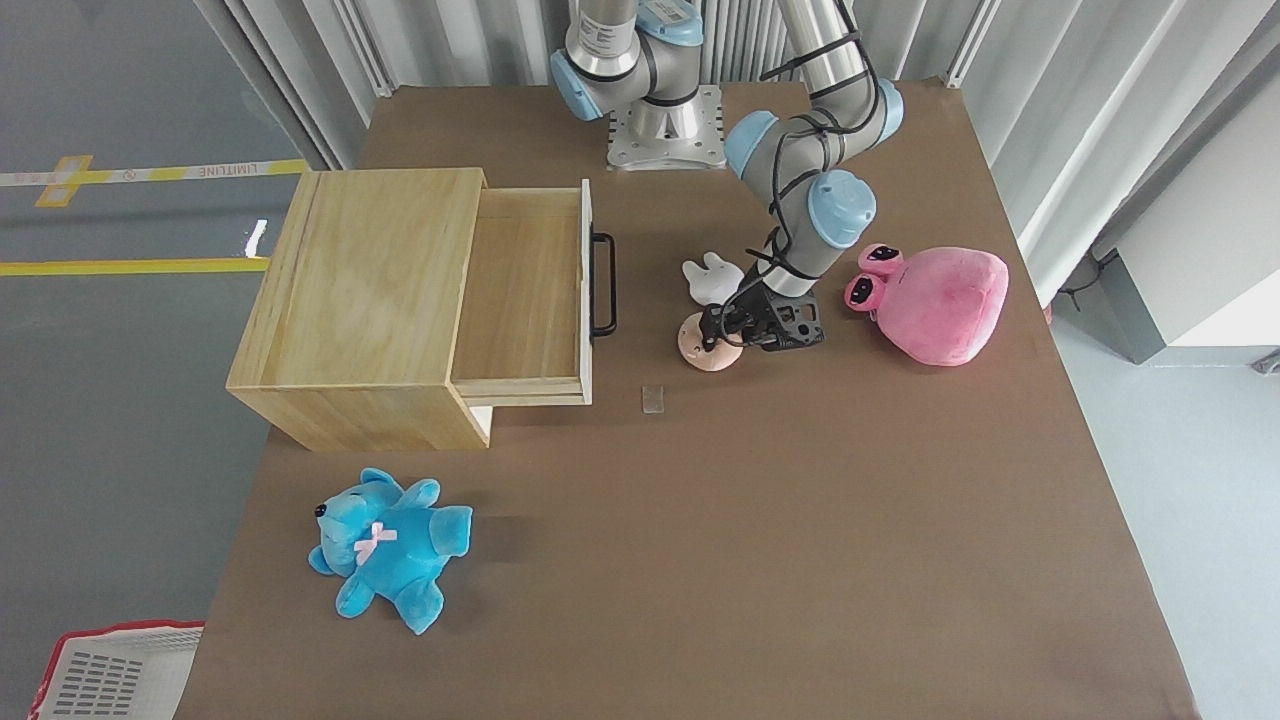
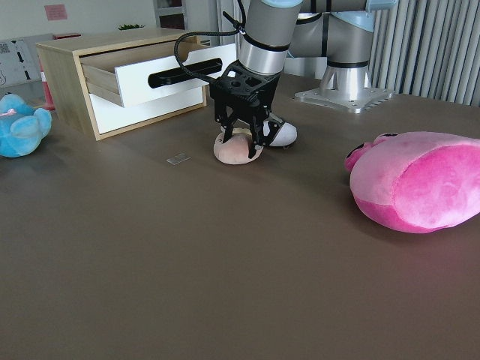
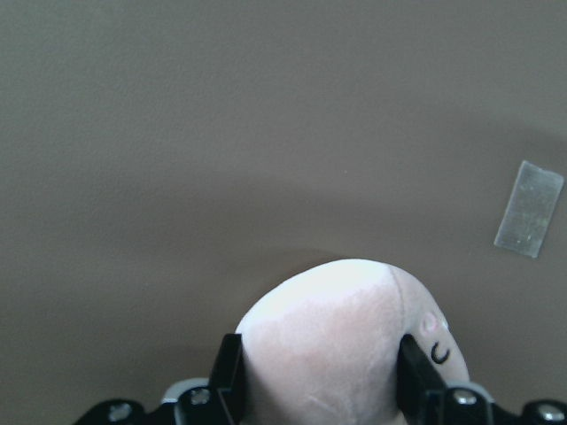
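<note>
A pale pink plush toy [image 1: 697,348] with a stitched smile lies on the table right of the wooden drawer box [image 1: 354,276], whose drawer is pulled out. My gripper is down over this toy, one black finger on each side of the plush, which is not yet gripped. A white plush toy [image 1: 708,282] with long ears lies just behind it, partly hidden by the gripper in the left view.
A large pink plush [image 1: 942,306] lies to the right and a blue bear [image 1: 396,552] at the front left. A small clear rectangle [image 1: 653,400] is on the table. The middle and front right are clear; a basket [image 1: 120,672] stands beyond the left edge.
</note>
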